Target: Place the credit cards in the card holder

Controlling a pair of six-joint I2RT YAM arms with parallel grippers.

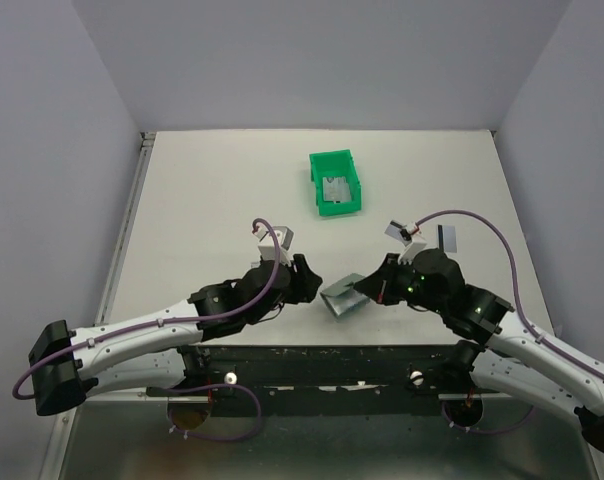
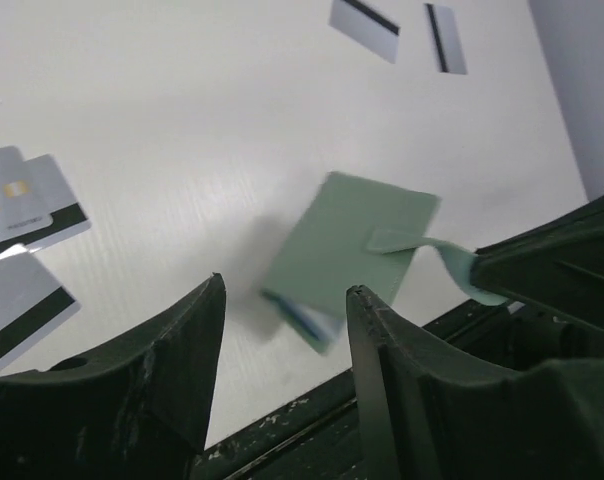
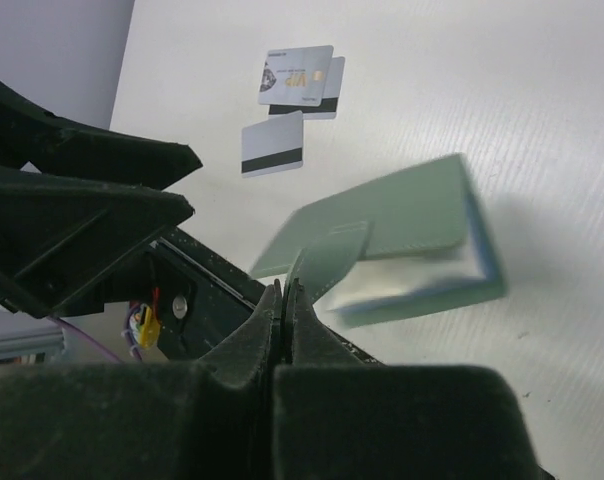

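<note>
The pale green card holder (image 1: 342,298) is held by its thin flap in my right gripper, which is shut on it; its blurred body hangs open above the table. My left gripper stands open to the left of the holder, nothing between its fingers. Silver credit cards (image 2: 17,305) lie on the table, several of them at the left in the left wrist view, also seen in the right wrist view (image 3: 272,145). More cards (image 1: 447,238) lie on the right side of the table.
A green basket (image 1: 334,208) with grey contents stands at the back middle. The white table (image 1: 212,190) is clear at the back left. Its dark front edge runs just below both grippers.
</note>
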